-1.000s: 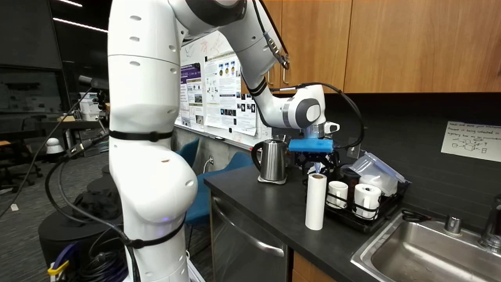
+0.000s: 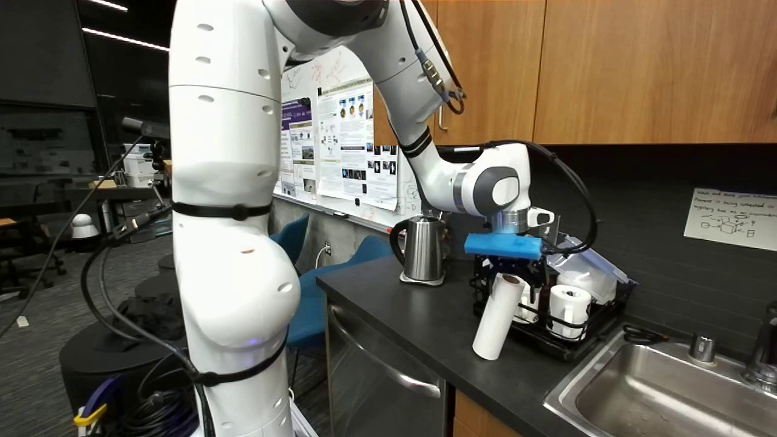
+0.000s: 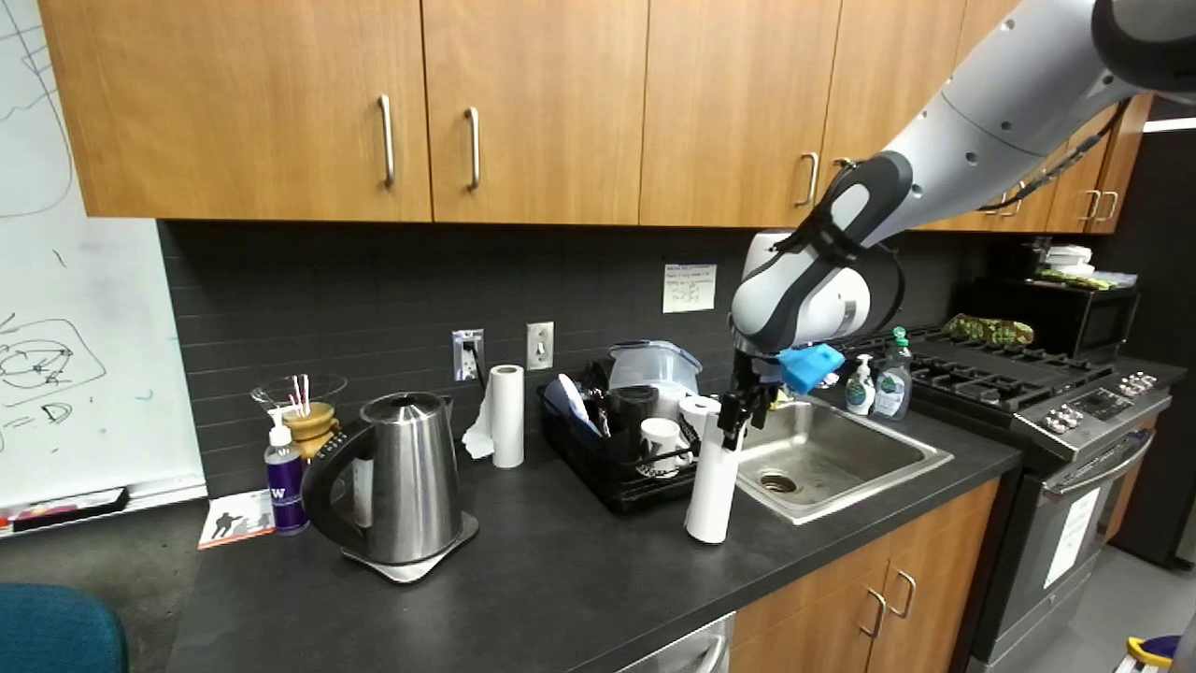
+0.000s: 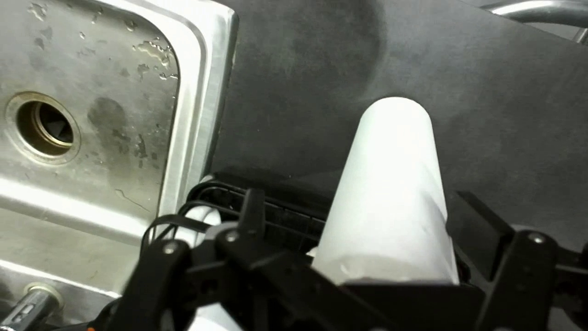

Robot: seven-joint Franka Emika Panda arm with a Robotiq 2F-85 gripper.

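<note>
A white paper roll (image 2: 499, 317) leans on the counter, its lower end down and its top tipped toward the dish rack. In the second exterior view the roll (image 3: 713, 482) also slants, its top under my gripper (image 3: 736, 417). Seen from the wrist, my gripper is open, with black fingers (image 4: 479, 237) standing apart on either side of the roll (image 4: 388, 193). A gap shows between the roll and the left finger; on the right the finger is much closer, and contact there cannot be made out.
The black dish rack (image 3: 611, 477) with mugs and a clear tub (image 3: 656, 366) stands right behind the roll, and the sink (image 3: 835, 449) lies beside it. A steel kettle (image 3: 409, 482) and another paper roll (image 3: 507, 415) stand to the left. Counter in front is clear.
One second ago the roll stood upright; now its top has tipped right, toward the rack. My gripper has moved right and lower, over the roll's upper part.
</note>
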